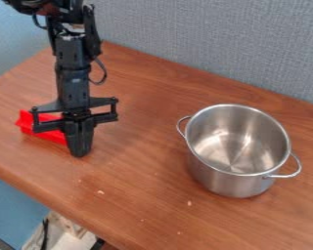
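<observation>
My black gripper (78,139) is low over the left part of the wooden table, at a red object (39,128). The red object lies mostly behind the gripper, poking out to its left, and its shape is hard to make out. The fingertips appear close together, and whether they hold part of the red object cannot be seen.
A steel pot (238,156) with two side handles stands on the right of the table (159,215). The middle and front of the table are clear. A grey wall rises behind, and the table's edge runs along the lower left.
</observation>
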